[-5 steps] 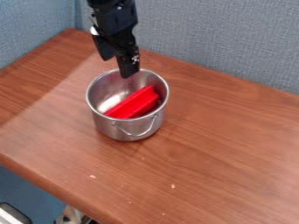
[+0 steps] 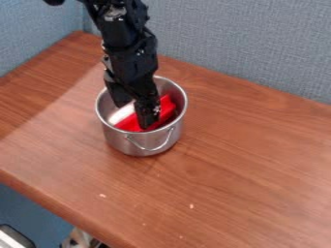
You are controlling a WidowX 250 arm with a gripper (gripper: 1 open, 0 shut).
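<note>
A metal pot with a wire handle stands on the wooden table, left of the middle of the view. A red object lies inside it, partly covered by my black gripper. The gripper reaches down into the pot from above, open, with its fingers at the red object. Whether they touch it cannot be made out.
The table is clear to the right and in front of the pot. Blue-grey padded walls bound the back and left. The table's near left edge drops away at the lower left.
My gripper has moved down from above the pot into it, over the red object. The pot stands in about the same place.
</note>
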